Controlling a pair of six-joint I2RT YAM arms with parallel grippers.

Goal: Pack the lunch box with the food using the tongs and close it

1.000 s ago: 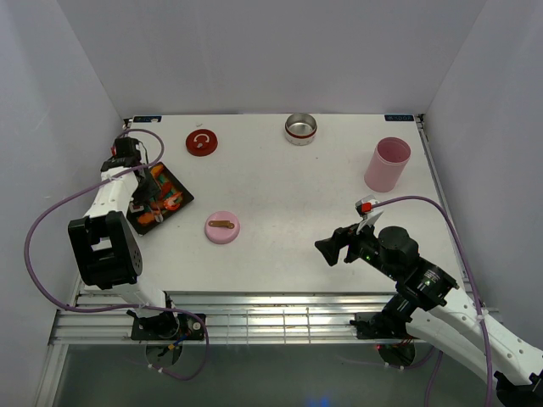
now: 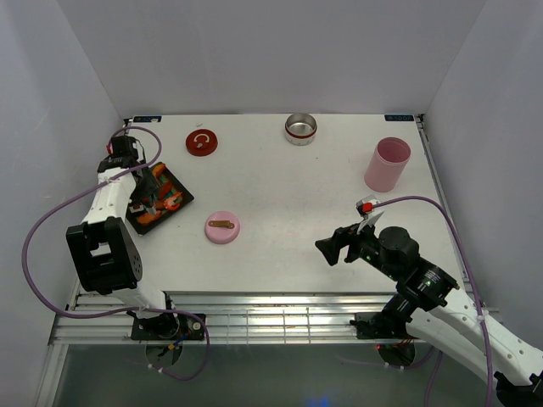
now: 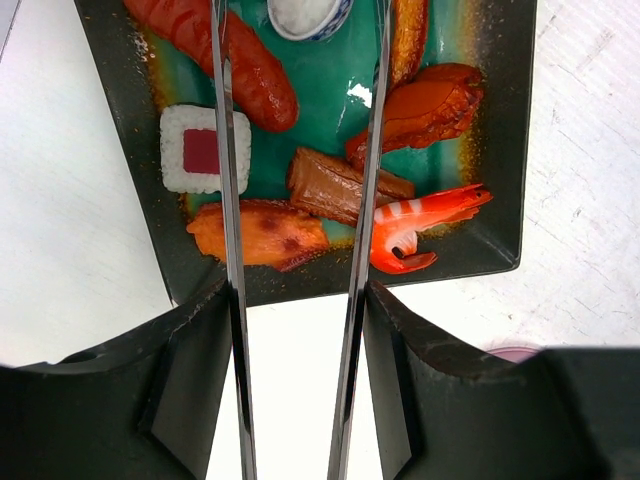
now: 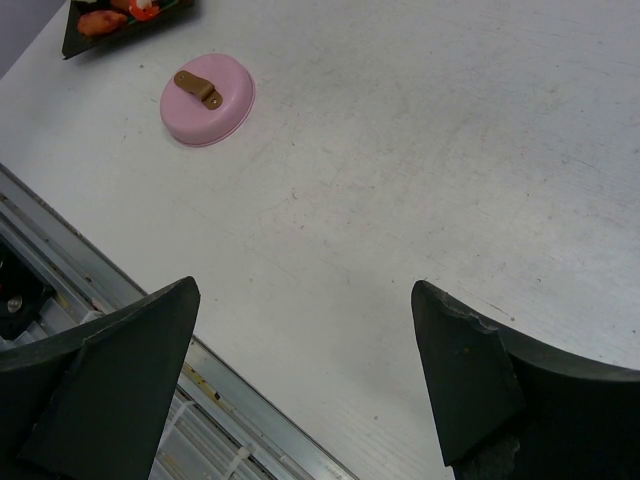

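The black food tray point(image 2: 178, 212) lies at the table's left, holding sausage point(image 3: 265, 90), rice roll point(image 3: 185, 150), brown roll point(image 3: 320, 185), orange pieces point(image 3: 260, 235), shrimp point(image 3: 430, 215) and a small white cup point(image 3: 300, 12). My left gripper point(image 2: 146, 195) is over it, its long metal tongs part open above the food, nothing visibly held. The pink round lid point(image 2: 222, 232) with a brown handle lies right of the tray. A steel container point(image 2: 300, 126) stands at the back. My right gripper point(image 2: 331, 248) stands open and empty over the front right.
A dark red disc point(image 2: 201, 148) lies at the back left, and a pink cylinder point(image 2: 385, 174) stands at the right. The middle of the table point(image 2: 280, 203) is clear. A metal rail runs along the front edge.
The left arm has shifted slightly over the tray compared with a second ago. The right arm and the objects on the table look unchanged.
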